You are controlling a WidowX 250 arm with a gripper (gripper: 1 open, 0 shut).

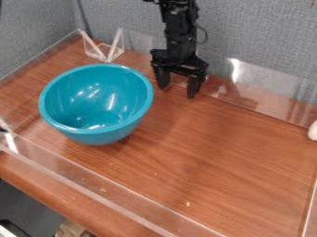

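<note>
My black gripper (177,79) hangs at the back centre of the wooden counter, low near the surface, its two fingers pointing down and spread apart. I see nothing clearly held between them. A large turquoise bowl (95,104) sits on the left, in front of the gripper and to its left.
A clear plastic stand (103,48) stands at the back left against the wall. A pale object (310,130) shows at the right edge. The middle and right of the counter (223,176) are clear. A transparent strip runs along the back wall.
</note>
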